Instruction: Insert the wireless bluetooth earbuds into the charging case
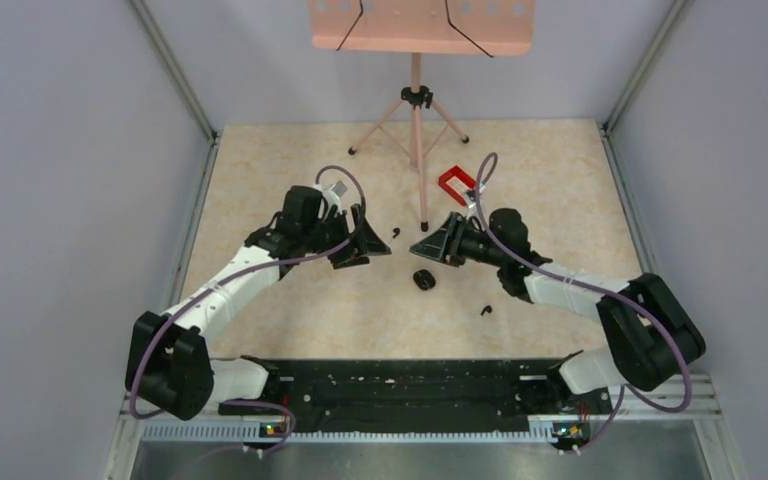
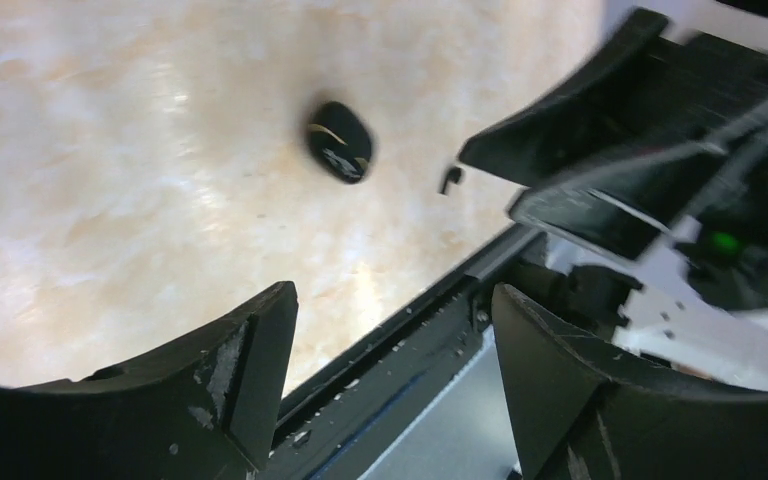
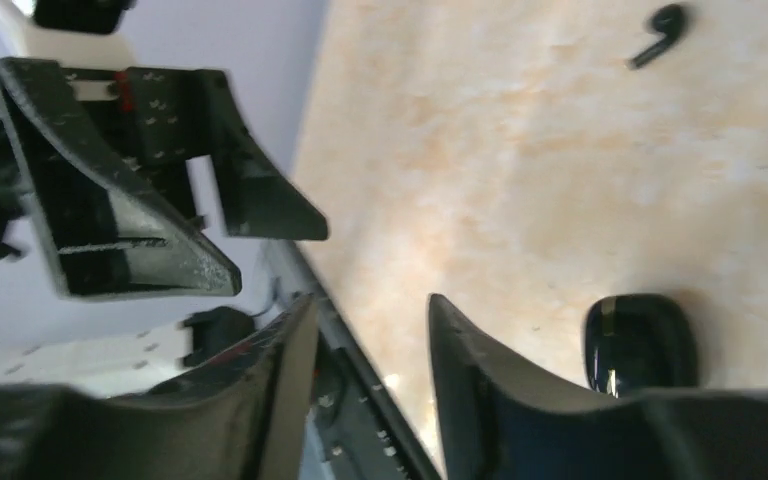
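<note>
The black charging case lies on the beige table between the arms, seen also as a dark oval in the left wrist view. One black earbud lies behind it, another earbud to its front right. My left gripper stands open above the table, left of the case, with nothing between its fingers. My right gripper is open above and behind the case, empty; in its wrist view the case sits low right, blurred.
A red tray lies at the back right. The pink stand's leg reaches toward the middle of the table from the back. The front left of the table is clear.
</note>
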